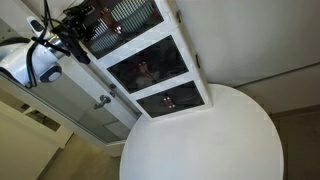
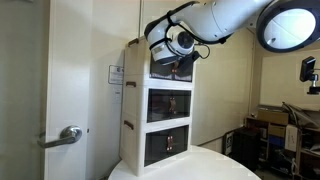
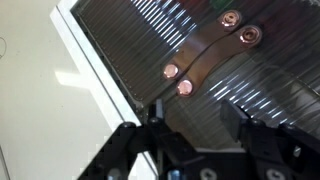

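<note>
A white cabinet (image 1: 187, 54) with dark ribbed doors stands on a round white table. My gripper is at its top door (image 3: 140, 60), with fingers apart and nothing visible between them. Two brown leather straps (image 3: 202, 50) with copper-coloured rivets lie across that door, just beyond the fingertips in the wrist view. From the side, the gripper (image 2: 182, 66) hides part of the top door. Whether the fingers touch the door cannot be made out.
Below are the middle door (image 2: 169, 105) and bottom door (image 2: 166, 144), each with brown straps. The table top (image 1: 210, 145) in front is clear. A room door with a metal handle (image 2: 70, 135) is beside the cabinet, and shelves with boxes (image 2: 270, 134) stand farther back.
</note>
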